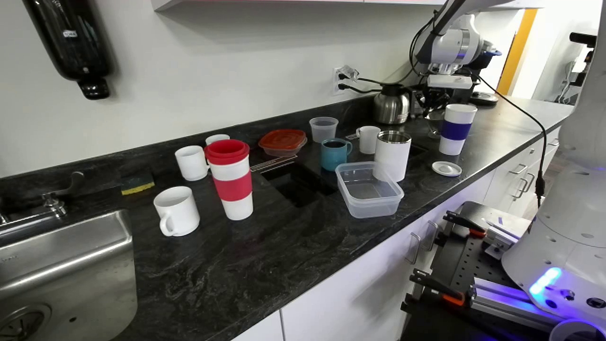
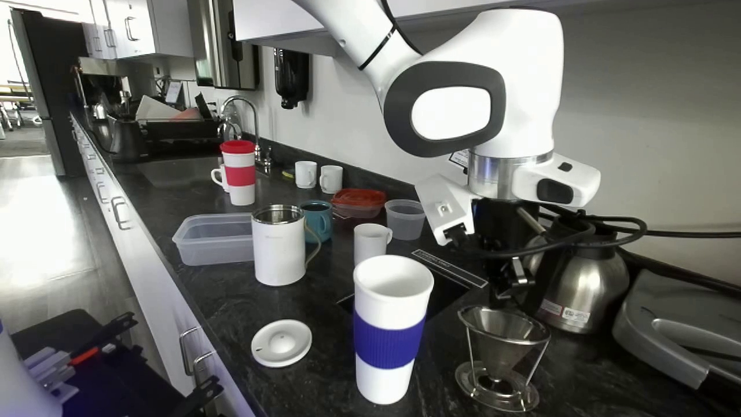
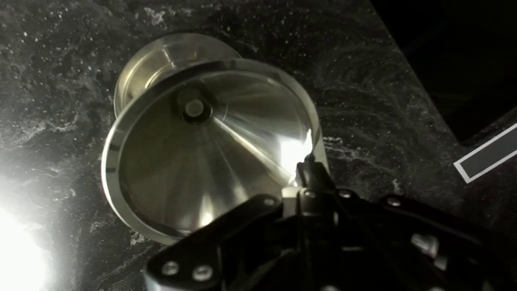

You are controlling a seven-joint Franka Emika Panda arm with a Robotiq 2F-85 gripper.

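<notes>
A metal cone dripper stands on a round base on the dark counter, beside a white cup with a blue band. Above the dripper's back rim is my gripper, pointing down. In the wrist view, the gripper is shut, its tips overlapping the right rim of the cone. Whether that thin rim lies between the fingers is hidden. The dripper's base shows at the upper left behind the cone. In exterior view 1, the dripper is partly hidden by the blue-banded cup.
A steel kettle stands behind my gripper, with a grey appliance to its right. A white lid, a white canister and a clear container lie towards the sink side. Cables hang near the wrist.
</notes>
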